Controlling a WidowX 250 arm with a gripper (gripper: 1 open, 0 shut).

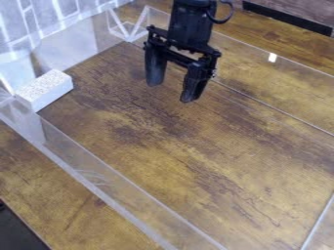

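Observation:
A black arm comes down from the top of the view, ending in a black gripper (175, 77) that hangs over the back middle of a brown wooden surface (196, 166). Its two fingers are spread apart and open, and I see nothing between them.
Clear plastic walls (92, 181) border the work area. A white block (43, 89) lies at the left beside a pale translucent object (16, 68). A light curtain or cloth hangs at the top left. The middle and front of the surface are bare.

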